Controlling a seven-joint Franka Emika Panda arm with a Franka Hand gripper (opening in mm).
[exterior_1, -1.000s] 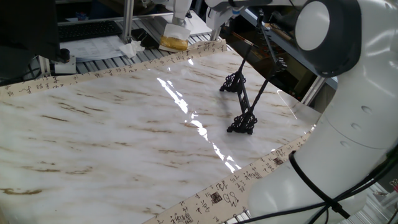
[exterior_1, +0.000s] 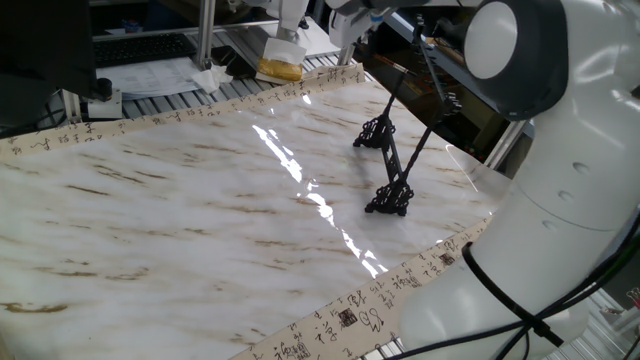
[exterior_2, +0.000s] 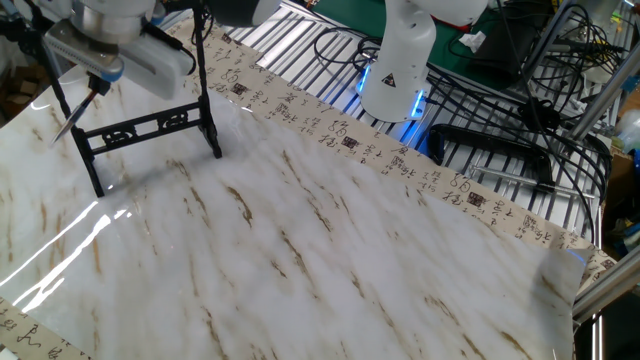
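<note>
A black stand (exterior_2: 140, 128), with two uprights, ornate feet and a low crossbar, is upright on the marble-patterned sheet (exterior_2: 330, 260). In exterior view 1 the same stand (exterior_1: 391, 160) is right of centre. The arm's white hand (exterior_2: 120, 55) is up at the stand's top, at the upper left of exterior view 2. Its gripper (exterior_2: 97, 86) is small and dark there, and whether it is open or shut cannot be made out. A thin, brush-like stick (exterior_2: 72, 122) slants down from beside it; whether it is gripped or hangs from the stand cannot be told.
Beige strips with writing (exterior_1: 330, 320) edge the sheet, which is otherwise bare. The same white arm's base (exterior_2: 392, 85), with blue lights, is mounted beyond the far strip. Cables and a black clamp-like frame (exterior_2: 490, 150) lie right of it. The big white arm (exterior_1: 540, 210) covers the right side.
The arm's upper part has shifted very slightly at the top of exterior view 1. The stand and sheet have not moved.
</note>
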